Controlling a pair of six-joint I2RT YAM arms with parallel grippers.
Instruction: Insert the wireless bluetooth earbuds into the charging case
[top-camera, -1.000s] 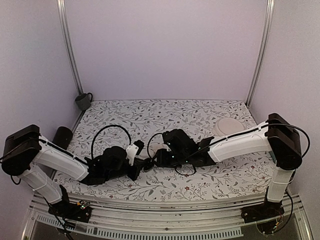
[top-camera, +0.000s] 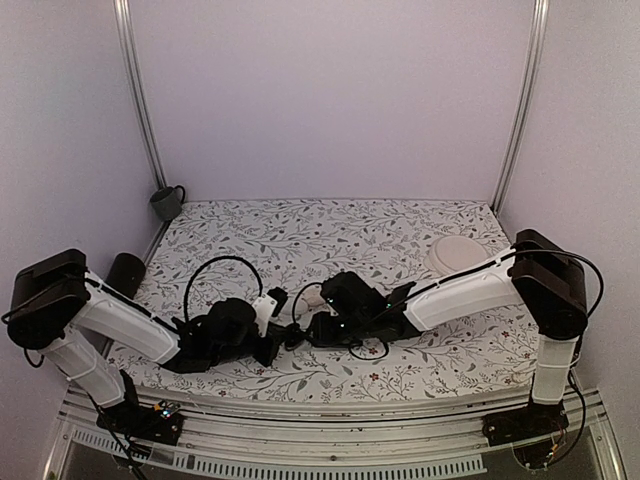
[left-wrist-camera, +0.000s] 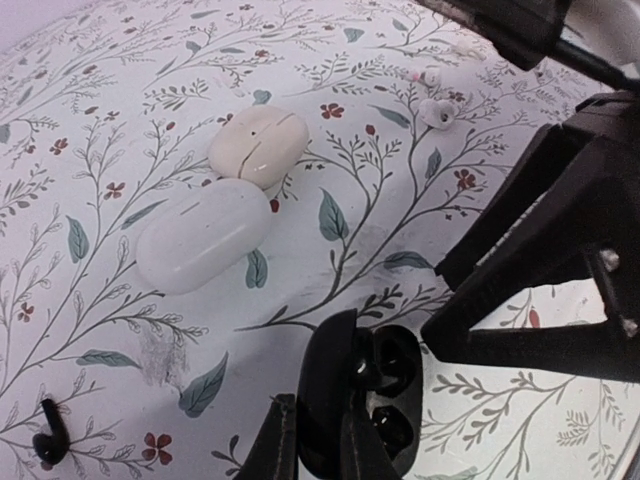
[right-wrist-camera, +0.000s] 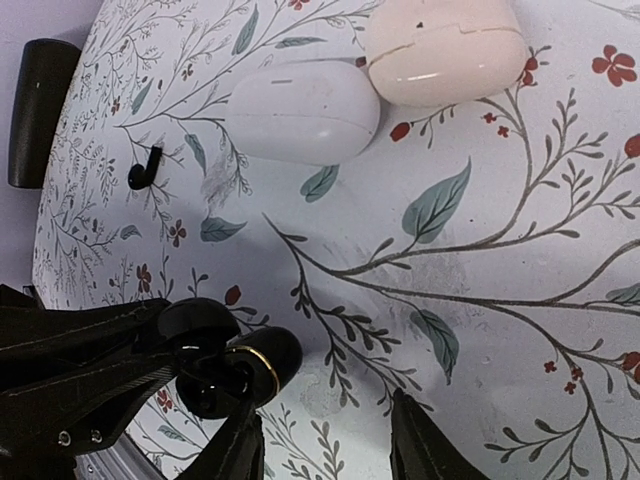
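Note:
The black charging case (left-wrist-camera: 330, 400) is held by my left gripper, shut on it, with its black interior wells facing right and glossy black pieces inside (left-wrist-camera: 392, 428). In the right wrist view the case (right-wrist-camera: 200, 320) shows a gold rim on one part. My right gripper is beside the case, its fingers parted with nothing visible between them. A single black earbud (left-wrist-camera: 50, 440) lies on the floral table off to the left.
A white oval case (left-wrist-camera: 200, 235) and a beige case (left-wrist-camera: 257, 145) lie behind. A black cylinder (top-camera: 125, 275), a grey mug (top-camera: 166, 205) and a pale round plate (top-camera: 458, 255) stand toward the sides.
In the top view my right arm has shifted slightly toward the front of the table. The left gripper and case have moved very little.

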